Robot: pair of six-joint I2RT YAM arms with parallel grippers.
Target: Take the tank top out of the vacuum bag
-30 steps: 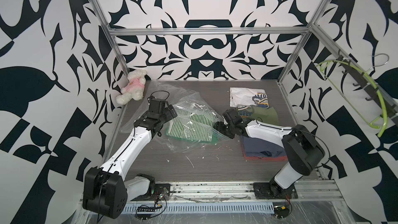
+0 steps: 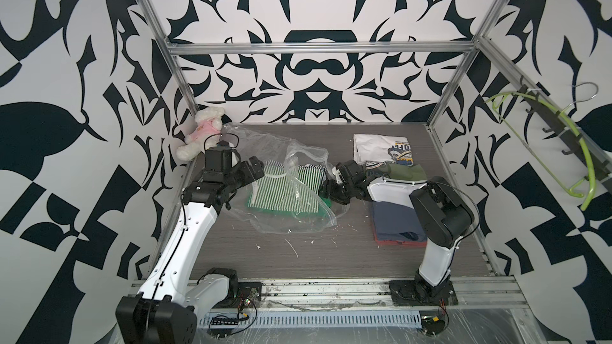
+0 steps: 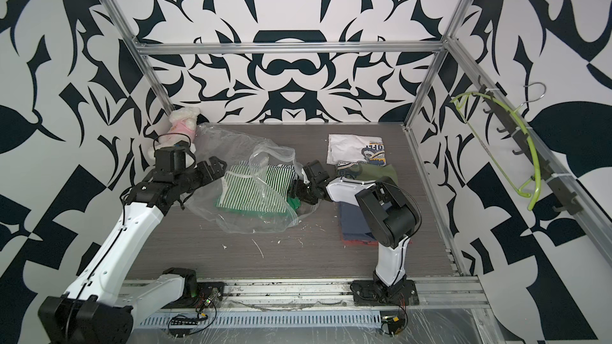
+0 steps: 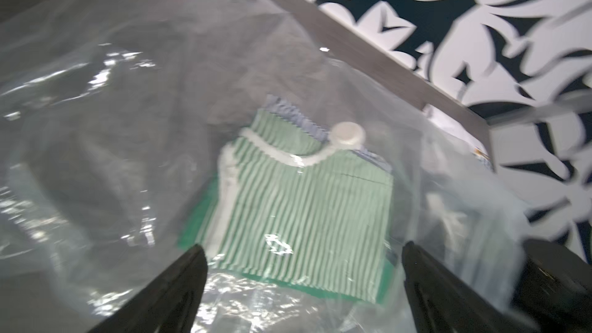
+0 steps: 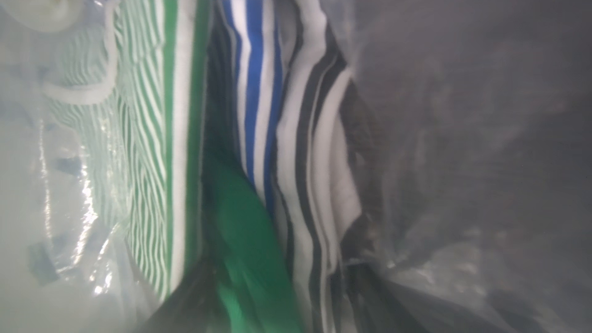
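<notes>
A folded green-and-white striped tank top (image 2: pixel 287 192) lies on other garments inside the clear vacuum bag (image 2: pixel 274 221) at mid-table. The bag's round white valve (image 4: pixel 347 135) shows above the tank top's collar. My left gripper (image 2: pixel 255 170) is open over the bag's left part, its fingers (image 4: pixel 444 286) wide apart with no cloth between them. At the tank top's right end, by the bag's lifted mouth, stands my right gripper (image 3: pixel 298 189). Blurred dark fingers (image 5: pixel 185 299) lie either side of the folded layers (image 5: pixel 256 252) of several garments, a green and a black-and-white striped one among them.
A plush toy (image 2: pixel 205 132) leans at the back left. Folded clothes, a white shirt (image 2: pixel 382 147) and a dark blue garment (image 2: pixel 396 219) among them, lie right of the bag. The front table (image 2: pixel 306 254) is clear apart from scraps.
Over the last second, my right gripper has moved left and the tank top has shifted left. My left gripper moved left. The bag's mouth now stands more raised.
</notes>
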